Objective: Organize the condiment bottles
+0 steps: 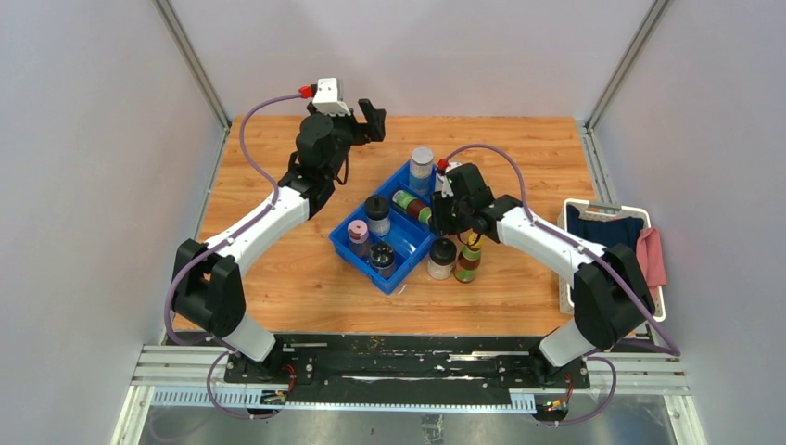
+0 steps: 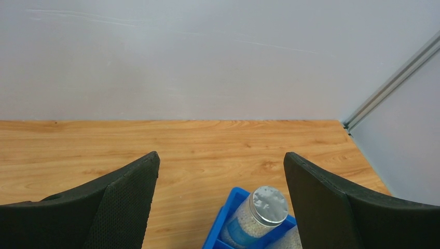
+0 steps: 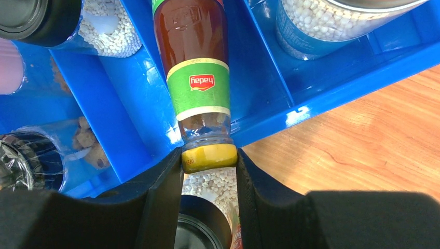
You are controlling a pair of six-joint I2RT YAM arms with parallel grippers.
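My right gripper is shut on the yellow cap of a brown sauce bottle (image 3: 197,85) lying in a middle compartment of the blue tray (image 3: 321,96). Shaker jars stand in the other compartments: white-grain ones (image 3: 327,23), a black-lidded one (image 1: 378,212), a pink-lidded one (image 1: 359,235) and a dark-lidded one (image 1: 382,260). Outside the tray, at its right, stand a black-lidded jar (image 1: 441,259) and another bottle (image 1: 468,262). My left gripper is raised at the back left, open and empty, above the table.
A white basket with dark and pink cloths (image 1: 649,250) sits at the table's right. The wooden table (image 1: 259,287) is clear at the front left and back.
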